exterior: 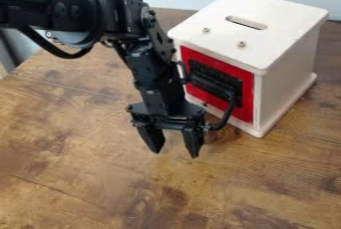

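My black gripper (172, 145) hangs from the arm over the wooden table (94, 173), left of and in front of a pale wooden box (282, 69). Its two fingers point downward and stand apart, with nothing visible between them. The box has a slot in its top and a red front panel (197, 47) with black fittings on it, partly hidden behind the arm and its cable.
The table is clear to the left, in front and at the lower right of the gripper. A white wall shows behind, at the upper left.
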